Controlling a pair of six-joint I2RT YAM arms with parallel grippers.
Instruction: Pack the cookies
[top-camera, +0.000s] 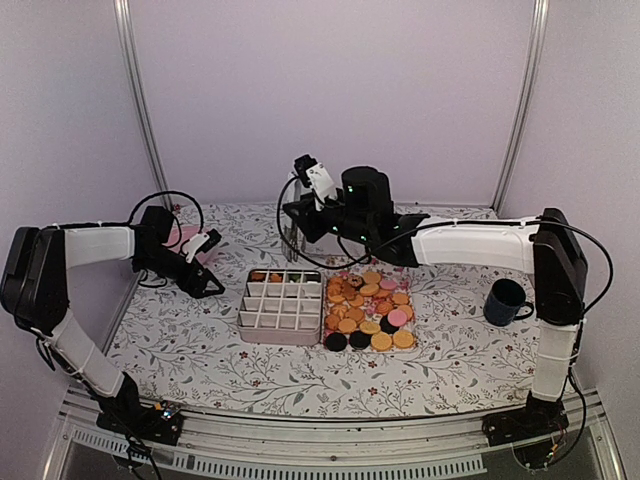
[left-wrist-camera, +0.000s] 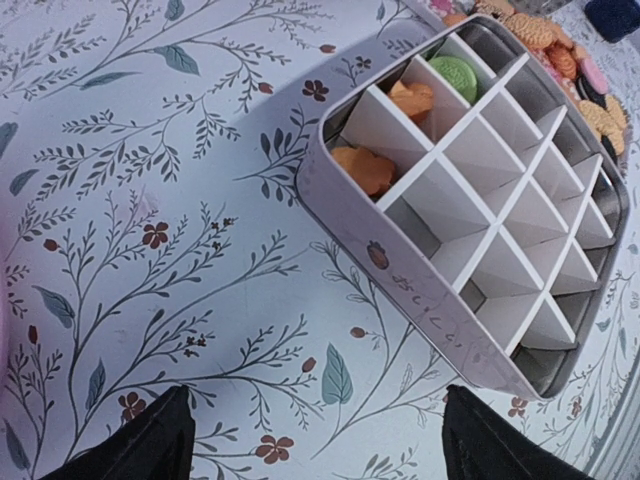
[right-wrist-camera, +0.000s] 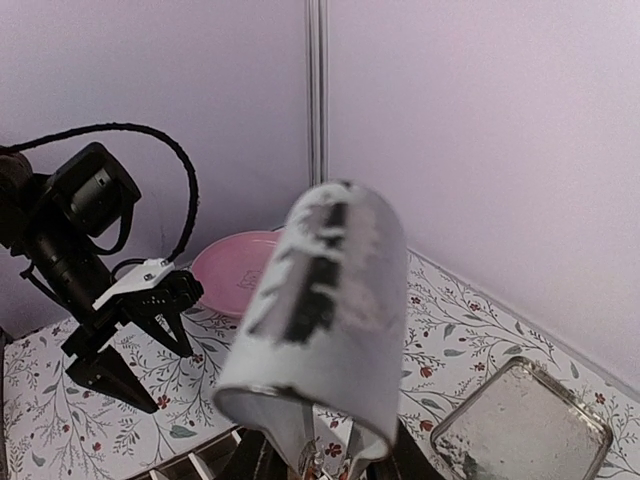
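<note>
A divided box (top-camera: 280, 330) has a green cookie (left-wrist-camera: 452, 78) and orange cookies (left-wrist-camera: 362, 168) in some top compartments; others are empty. Loose orange, pink, yellow and black cookies (top-camera: 381, 339) lie right of it. My right gripper (top-camera: 298, 215) is raised above the box, shut on a pair of shiny metal tongs, which partly hides the fingers in the right wrist view. My left gripper (top-camera: 203, 282) stands open and empty left of the box, its fingertips low in the left wrist view.
A pink plate (right-wrist-camera: 225, 270) is at the back left, a metal tray (right-wrist-camera: 520, 430) in the right wrist view, a dark mug (top-camera: 505, 303) at the right. The table front is clear.
</note>
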